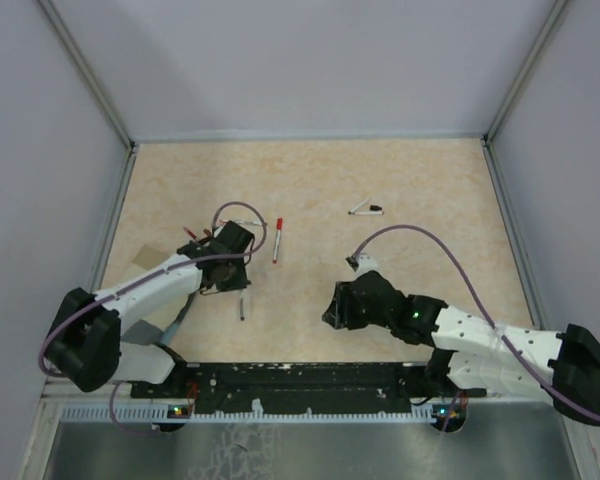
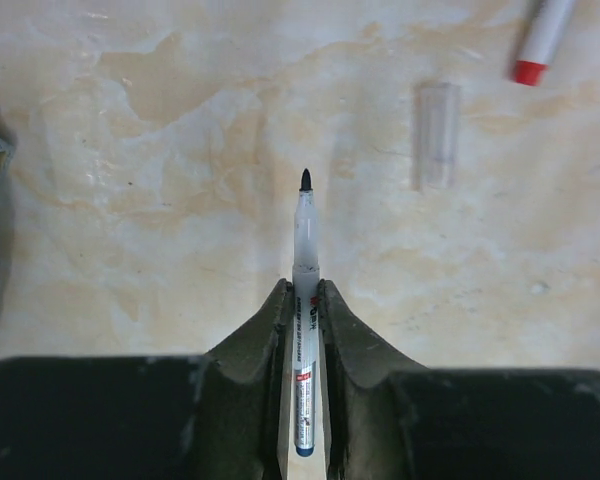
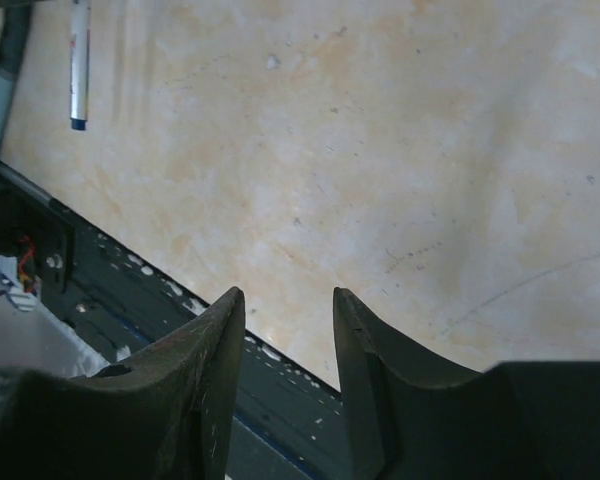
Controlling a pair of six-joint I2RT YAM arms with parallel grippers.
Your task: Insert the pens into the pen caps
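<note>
In the left wrist view a white pen (image 2: 305,250) with a bare dark tip is upright in the image between the fingers of my left gripper, which holds it near its middle; in the top view it hangs below that gripper (image 1: 238,285). A clear cap (image 2: 436,135) lies to its right, near a red-capped pen (image 2: 545,30). My right gripper stands open and empty over the front middle of the table. The pen (image 3: 79,70) also shows in the right wrist view.
More pens (image 1: 370,212) lie at the back right. A cardboard piece (image 1: 150,258) and blue cloth lie at the left. The middle and back of the table (image 1: 340,170) are mostly clear.
</note>
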